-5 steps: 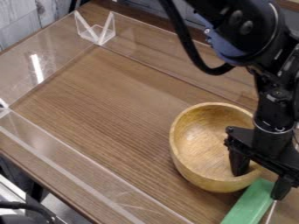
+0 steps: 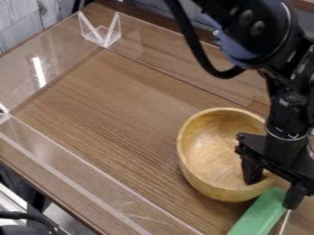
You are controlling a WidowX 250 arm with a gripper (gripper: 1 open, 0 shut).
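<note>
A yellow wooden bowl (image 2: 204, 145) sits on the table at the right of the camera view. My black gripper (image 2: 273, 178) is over the bowl's right side, its fingers apart, one dipping inside near the rim and the other beyond it toward the green object. Whether anything is between them is hard to see. A green flat object (image 2: 255, 218) lies just below the bowl at the lower right, partly hidden behind the gripper.
The wooden table (image 2: 110, 115) is bare across the left and middle. Clear plastic brackets stand at its upper left and left edge. Dark cables show at the bottom left corner.
</note>
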